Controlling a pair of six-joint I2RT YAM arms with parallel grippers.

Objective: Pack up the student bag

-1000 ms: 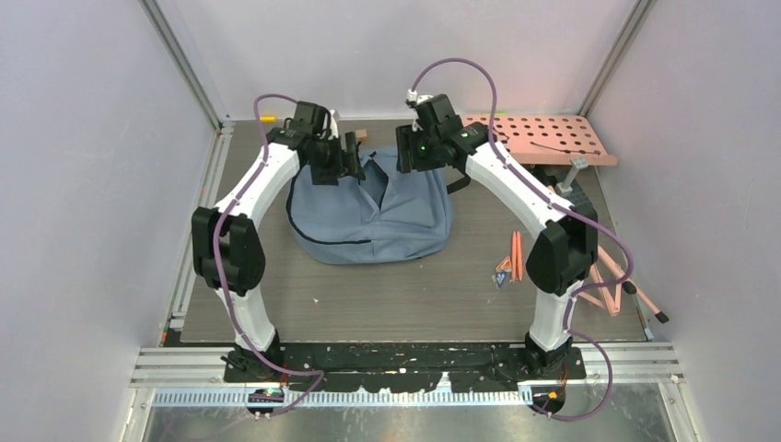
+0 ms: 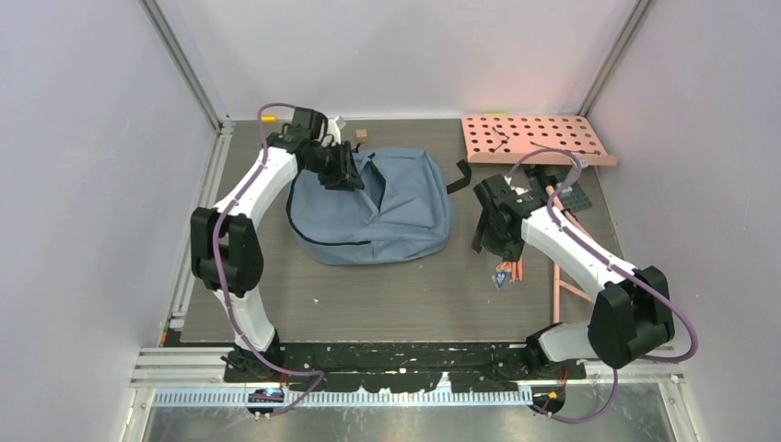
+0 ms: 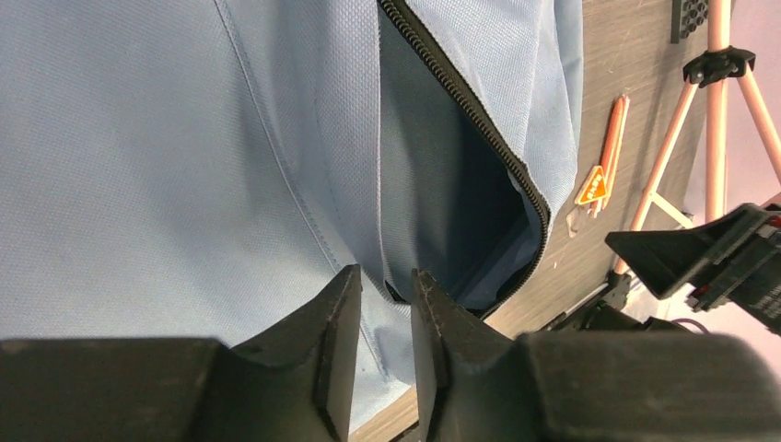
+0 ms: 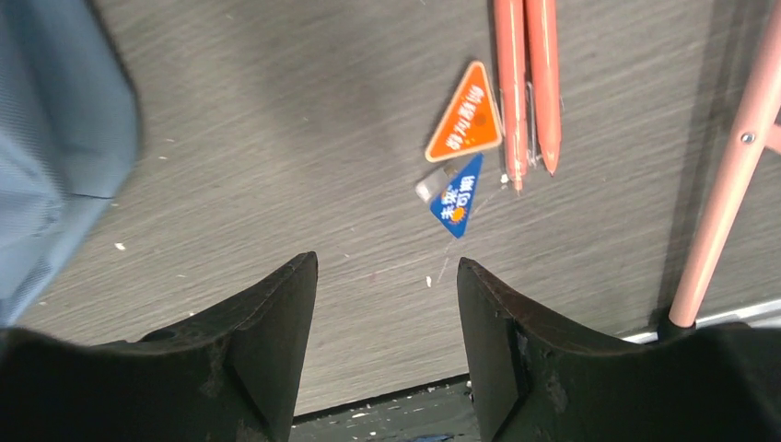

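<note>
A blue-grey bag (image 2: 405, 212) lies on the table, its zipped opening (image 3: 460, 193) gaping and dark inside in the left wrist view. My left gripper is part open over the bag's inner fold at that opening; whether fabric is between its fingers is unclear. My right gripper stands open above the table, right of the bag. Beneath it lie two orange pencils (image 4: 511, 92), an orange triangular label (image 4: 465, 120) and a blue triangular label (image 4: 458, 198) with small clear items.
A pink perforated board (image 2: 534, 138) stands at the back right. Pink rods (image 4: 718, 212) and a dark grid piece (image 2: 573, 196) occupy the right side. The front centre of the table (image 2: 387, 304) is clear.
My right gripper has swung from above the bag down and right to over the pencils and labels. The left gripper has shifted slightly downward in the top view; the bag is nearly unchanged.
</note>
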